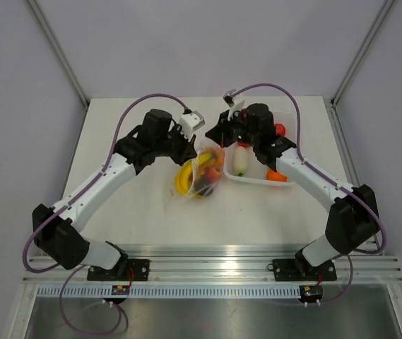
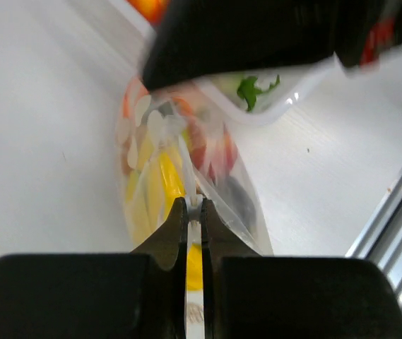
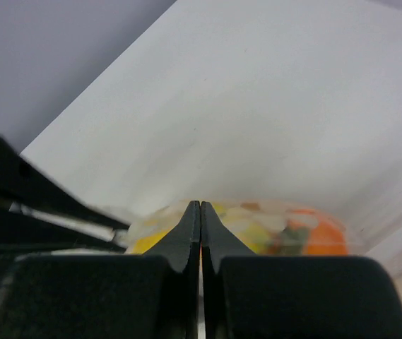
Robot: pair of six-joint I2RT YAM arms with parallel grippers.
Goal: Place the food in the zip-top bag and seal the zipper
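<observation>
The clear zip top bag [image 1: 211,152] lies mid-table with food inside: yellow bananas [image 1: 184,178], a red fruit [image 1: 213,174] and something dark [image 1: 202,186]. My left gripper is shut on the rim of the bag, a pinch of clear film between its fingertips. Over the bag's far right side is my right gripper [image 1: 213,137], apart from the left one. In the right wrist view the right gripper is shut, nothing showing between its fingers, with the blurred bag [image 3: 257,212] behind it. The zipper line cannot be made out.
Right of the bag stands a white bin [image 1: 257,181] with a pale long vegetable [image 1: 240,161], an orange item [image 1: 277,176] and red produce [image 1: 280,130]. The table is bare at left and in front.
</observation>
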